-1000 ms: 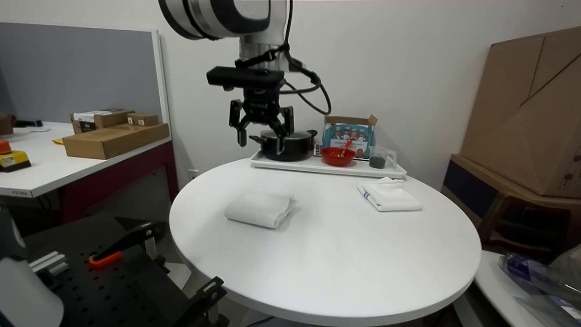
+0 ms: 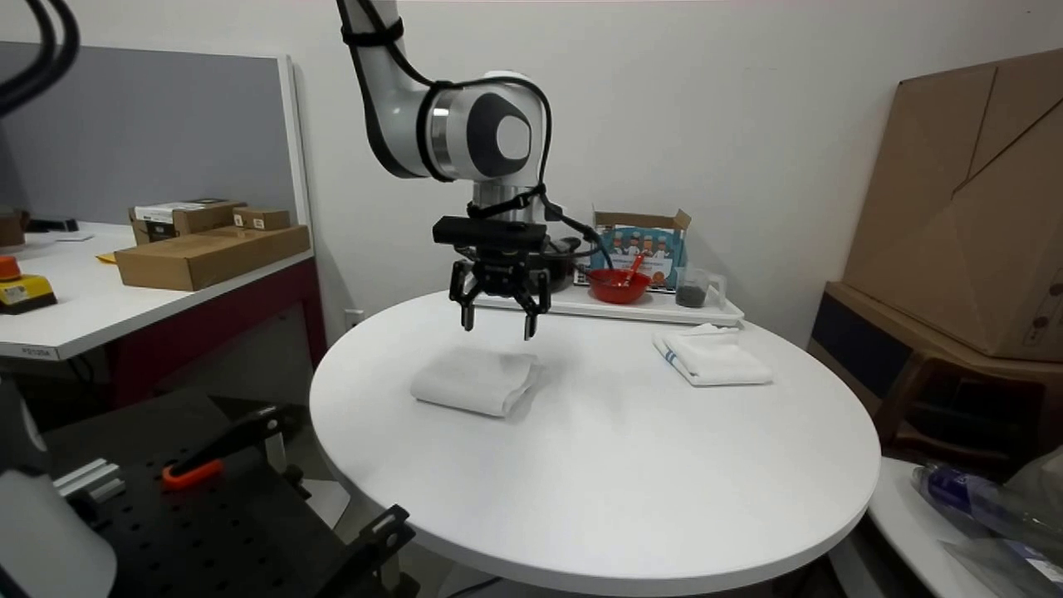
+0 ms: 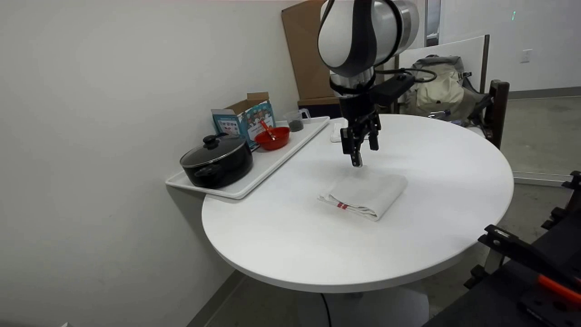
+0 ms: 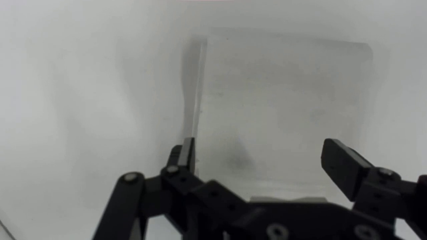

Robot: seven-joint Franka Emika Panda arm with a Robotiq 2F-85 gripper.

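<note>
A folded white towel [image 2: 475, 380] lies flat on the round white table, toward its left side in exterior view 1. Red marks show along one edge of this towel [image 3: 363, 194] in exterior view 2. My gripper [image 2: 499, 325] hangs above it, pointing down, with clear air between the fingertips and the cloth. In the wrist view the gripper has its fingers spread wide, and the towel [image 4: 276, 108] fills the space beyond them. Nothing is held. A second folded towel [image 2: 712, 357] with blue stripes rests at the table's right.
At the back, a white tray [image 2: 573, 303] carries a black pot [image 3: 216, 162], a red bowl [image 2: 619, 287], a blue box [image 2: 645, 249] and a clear cup [image 2: 694, 289]. The front and middle of the round table [image 2: 598, 478] are bare.
My gripper has come down and shifted right in exterior view 1, closer to the near towel, and now hides most of the pot. Both towels lie as before.
</note>
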